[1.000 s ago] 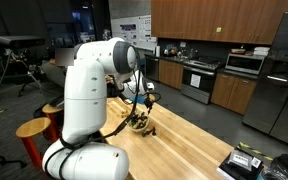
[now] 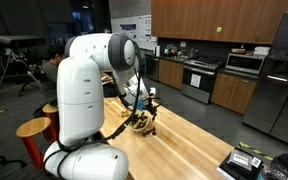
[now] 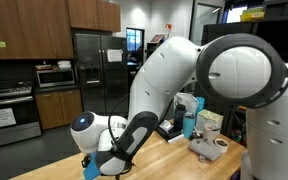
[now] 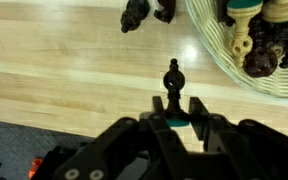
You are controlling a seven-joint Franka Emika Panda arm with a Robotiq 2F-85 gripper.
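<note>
A dark chess piece (image 4: pixel 174 80) with a green base stands out from my gripper in the wrist view. The fingers are shut on its base end, and its head points away from them. At the upper right lies a pale woven basket (image 4: pixel 216 45) holding several dark and light pieces, among them a light one (image 4: pixel 241 40) with a green base. My gripper and the held piece are beside the basket's rim, over bare wood. In exterior view 1 the basket (image 2: pixel 139 127) is small, and the arm partly hides the area around it.
Two dark pieces, one of them a knight (image 4: pixel 135 14), lie on the table near the top of the wrist view. The wooden tabletop (image 2: pixel 179 150) is largely clear to the right. A black box (image 2: pixel 241 164) stands at its far right end.
The arm has shifted slightly near the basket over the last second. The basket and the loose pieces look unmoved.
</note>
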